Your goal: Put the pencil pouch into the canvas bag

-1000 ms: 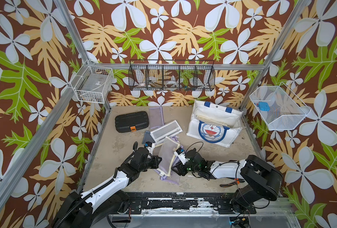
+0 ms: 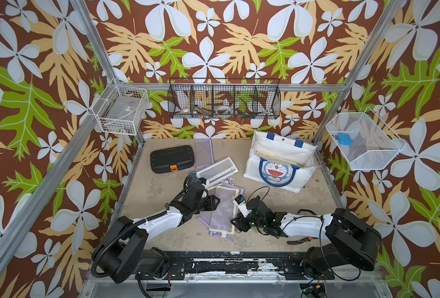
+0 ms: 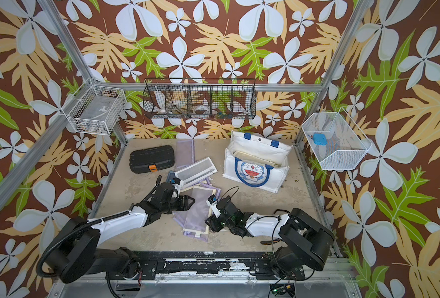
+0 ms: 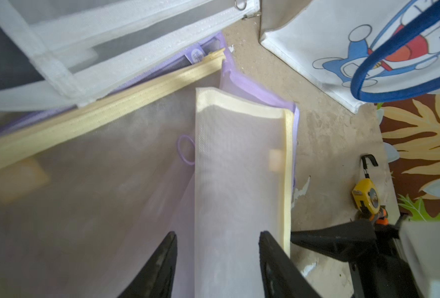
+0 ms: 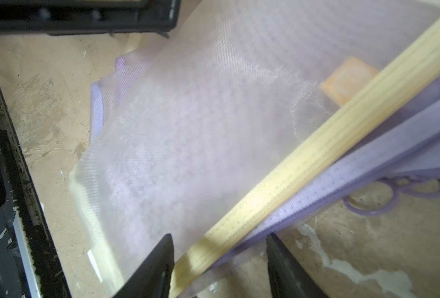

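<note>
A translucent mesh pouch (image 2: 223,208) with cream trim lies on the table over lilac mesh pouches. My left gripper is open above it; in the left wrist view a narrow stretch of the pouch (image 4: 239,173) shows between and beyond the fingers. At the pouch's right edge, my right gripper has its fingers apart. The cream edge strip (image 5: 279,183) runs down between them, and contact cannot be made out. The white canvas bag (image 2: 299,156) stands open at the back right, its blue handle (image 2: 278,184) hanging over the cartoon front.
A white-framed mesh pouch (image 2: 217,172) lies just behind the cream-trimmed one. A black case (image 2: 171,159) sits at the back left, beside another lilac pouch (image 2: 204,151). Bare table lies left of the pouches. A yellow tape measure (image 4: 366,193) shows near the right gripper.
The cream-trimmed pouch has straightened from its slant. My left gripper has moved right, onto the pouch's left side. My right gripper has shifted slightly, staying beside the pouch's right edge.
</note>
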